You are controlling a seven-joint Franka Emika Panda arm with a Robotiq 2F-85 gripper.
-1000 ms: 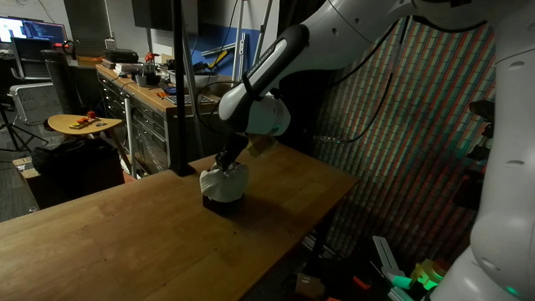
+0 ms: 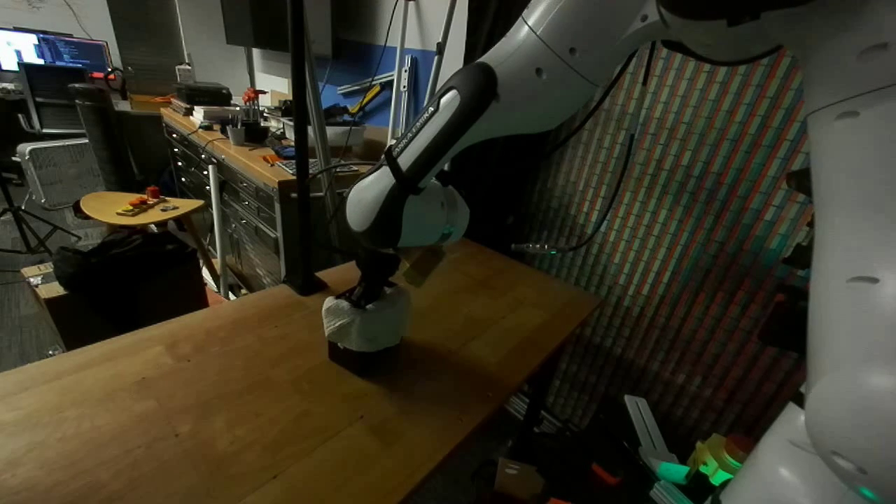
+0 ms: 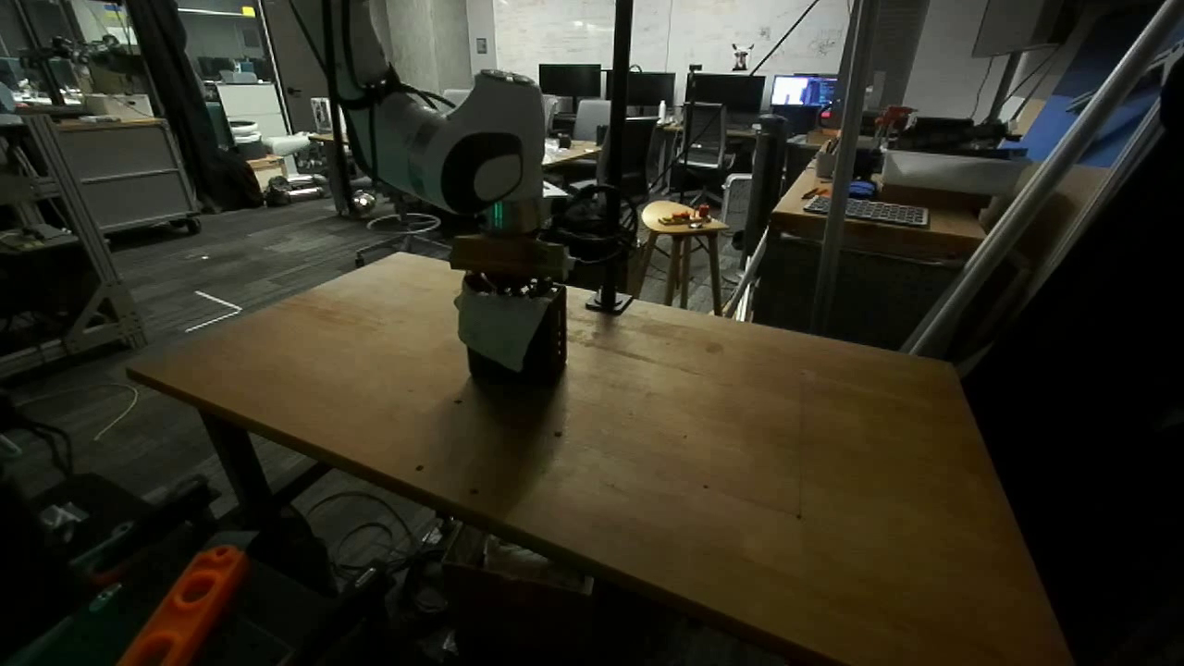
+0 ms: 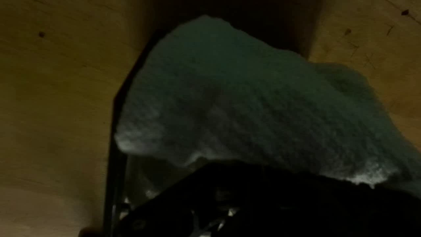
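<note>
A dark box (image 2: 361,361) stands on the wooden table, with a pale cloth (image 2: 365,326) draped over its rim and down its side. From above, my gripper (image 2: 361,297) reaches down to the box's opening; it is shut, its fingertips hidden by the cloth and rim. In the other exterior view the cloth (image 3: 497,324) hangs over one side of the box (image 3: 548,342). The wrist view is very dark: the cloth (image 4: 244,98) fills the middle, the box's edge (image 4: 113,158) runs down the left, and the fingers blend into the black below. Whether cloth lies between them does not show.
The wooden table (image 3: 710,444) is otherwise bare, with wide free room around the box. A black upright post (image 2: 298,168) stands at the table's far edge, behind the box. Beyond that edge are a workbench (image 2: 243,164) and a small stool (image 2: 138,207).
The box with its cloth has shifted a little left and towards the viewer in exterior view 1. My arm moved the same way, and the gripper is lower and more upright.
</note>
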